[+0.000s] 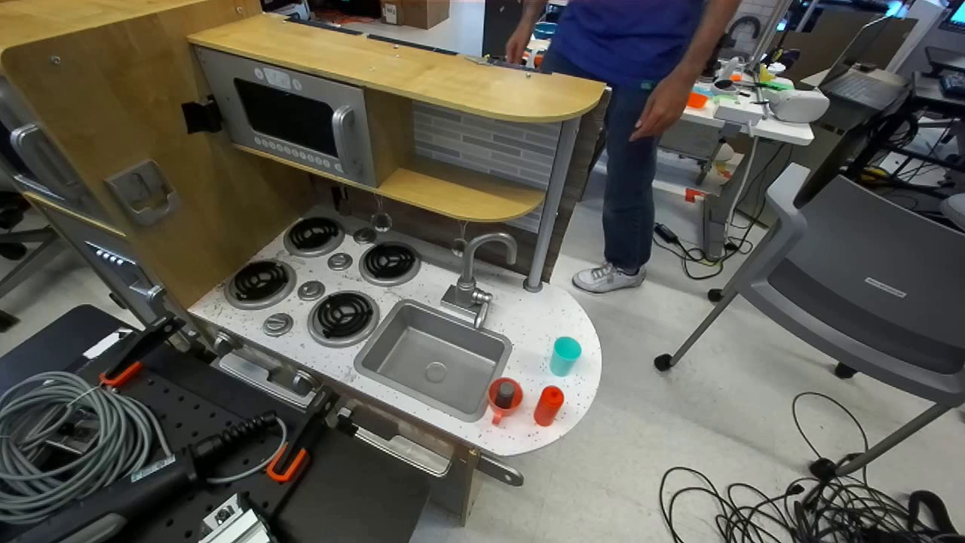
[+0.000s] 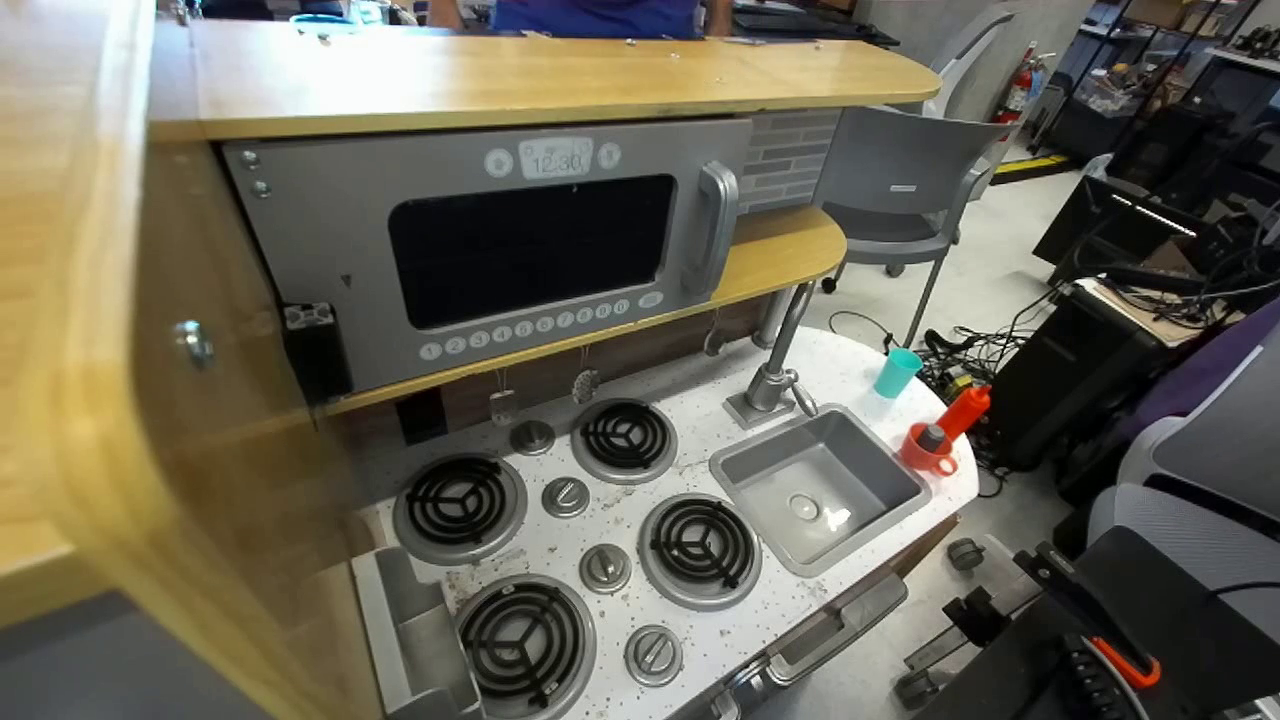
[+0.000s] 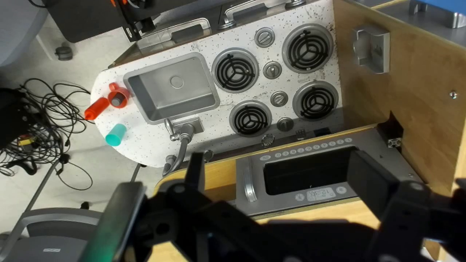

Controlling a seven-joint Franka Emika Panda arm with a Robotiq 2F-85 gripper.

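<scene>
On the rounded end of the counter stands a red cup (image 1: 504, 397) with a handle and a dark object inside it. Close beside it is a red bottle (image 1: 546, 406), and a teal cup (image 1: 565, 356) stands a little farther back. The wrist view also shows the red cup (image 3: 118, 96), the red bottle (image 3: 96, 108) and the teal cup (image 3: 115, 134). My gripper appears there high over the play kitchen, its dark fingers (image 3: 197, 169) spread wide and nothing between them. Neither exterior view shows the gripper.
A grey sink (image 1: 434, 357) with a faucet (image 1: 468, 276) lies beside the cups. Several burners (image 2: 703, 552) cover the other end of the counter. Above hang the microwave (image 2: 528, 246) and a wooden shelf (image 2: 786, 254). Behind the kitchen stands a person (image 1: 624, 136).
</scene>
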